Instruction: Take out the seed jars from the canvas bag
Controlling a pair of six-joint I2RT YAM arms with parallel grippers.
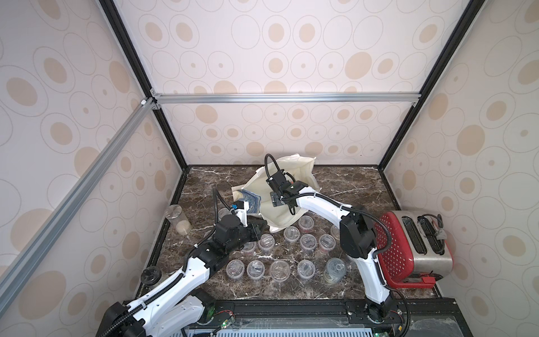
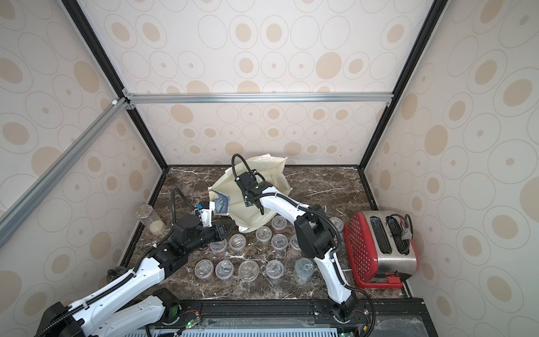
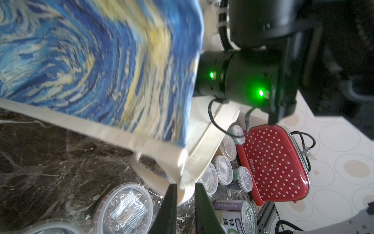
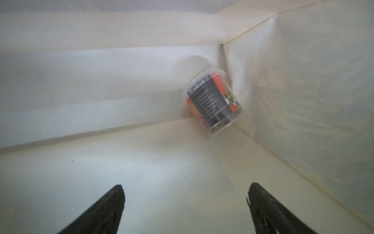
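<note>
The cream canvas bag [image 1: 292,219] lies at the back middle, mouth toward me. My left gripper is shut on the bag's near-left edge, whose outside shows a blue-and-yellow painted print [image 3: 97,58]. My right gripper is inside the bag, open with nothing between its fingers. In the right wrist view a seed jar [image 4: 212,101] lies tilted in the far corner of the bag, beyond the fingers; the overhead views hide it behind the right arm.
Several clear-lidded jars [image 1: 279,270] stand in rows on the dark marble counter in front of the bag. A red toaster [image 1: 415,247] stands at the right. A taller container [image 1: 178,220] is at the left edge.
</note>
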